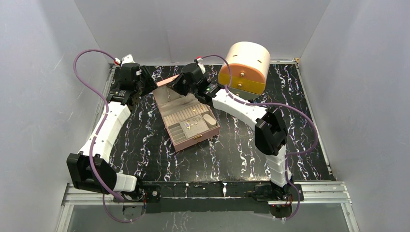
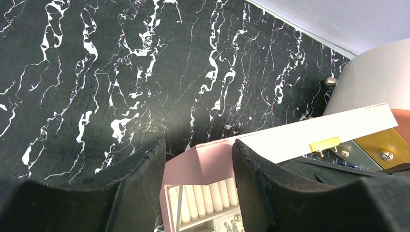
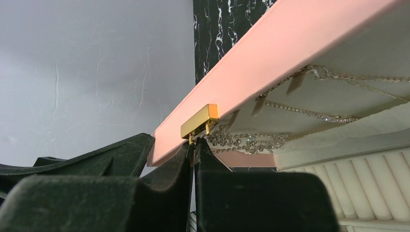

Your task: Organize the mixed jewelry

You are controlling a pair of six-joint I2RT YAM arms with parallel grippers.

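A pink jewelry box [image 1: 175, 137] stands open at the centre, its lid [image 3: 270, 43] raised at the back. Necklaces [image 3: 309, 115] hang on the lid's pale inner face, and small pieces [image 1: 188, 125] lie on a tray. My right gripper is shut at the lid's gold clasp [image 3: 198, 121]; whether anything is between the tips is hidden. My left gripper is part open, its fingertips beside the lid's left corner, the pink edge seen between them.
A cream drum-shaped cabinet [image 1: 244, 55] with an orange and yellow front stands at the back right. The marble table [image 1: 241, 150] is clear at the front right. Walls enclose the sides and back.
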